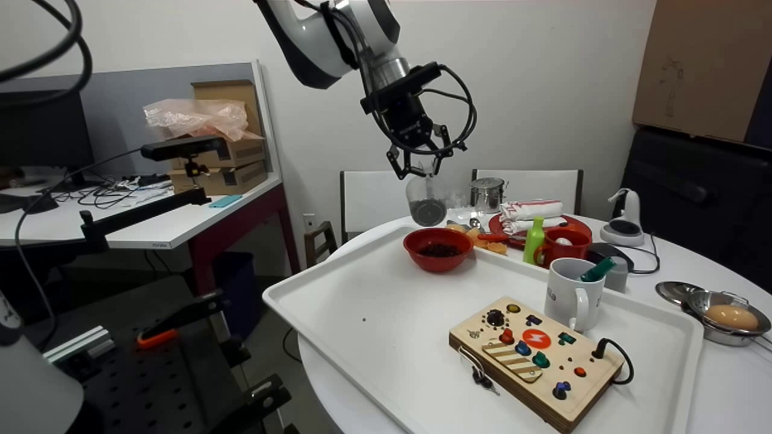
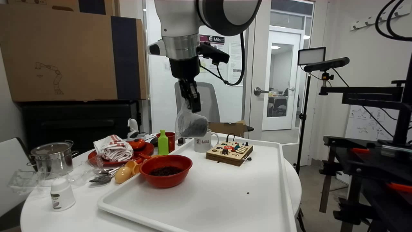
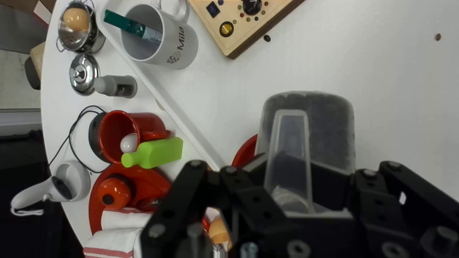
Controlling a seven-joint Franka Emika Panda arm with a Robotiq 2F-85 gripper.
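Note:
In exterior view 1, my gripper is shut on a clear plastic cup, holding it in the air above and slightly left of a red bowl. The cup is tilted, and its far end looks dark grey; whether anything loose lies inside I cannot tell. Dark small pieces, like beans, cover the inside of the bowl. From the wrist, the cup shows beyond the black fingers, and only a sliver of the bowl is visible. The exact grip point is hidden.
A white tray carries the bowl, a Mila mug with a green marker, and a wooden switch board. Beyond its rim stand a green bottle, a red mug and a metal pot. The tray's front left is mostly clear.

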